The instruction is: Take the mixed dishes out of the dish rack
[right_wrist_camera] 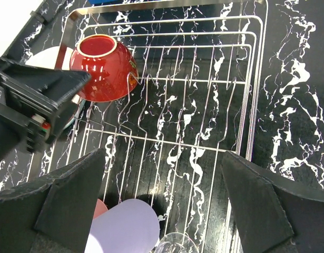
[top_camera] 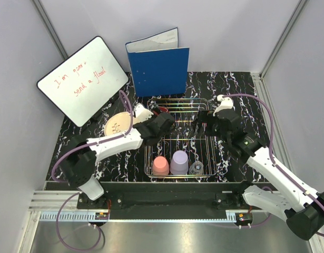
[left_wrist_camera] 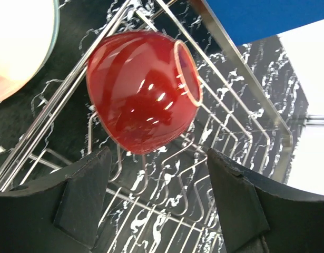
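Note:
A glossy red bowl [left_wrist_camera: 140, 89] lies tilted at the far left of the wire dish rack [top_camera: 206, 158]. My left gripper is open just in front of it, with clear space between the fingers; from above, the left arm covers most of the bowl. The right wrist view shows the red bowl [right_wrist_camera: 109, 71] beside one dark left finger [right_wrist_camera: 40, 89]. Over the rack's right side, my right gripper [top_camera: 196, 124] hangs open and empty. At the rack's near end stand a pink cup [top_camera: 160, 166], a purple cup [top_camera: 179, 162] and a clear glass [top_camera: 196, 168].
Left of the rack lies a pale plate [top_camera: 115, 124], partly behind the left arm. A whiteboard [top_camera: 84, 79] leans at the back left, and a blue folder [top_camera: 159, 71] stands behind the rack. Bare marble counter [top_camera: 241, 108] shows on the right.

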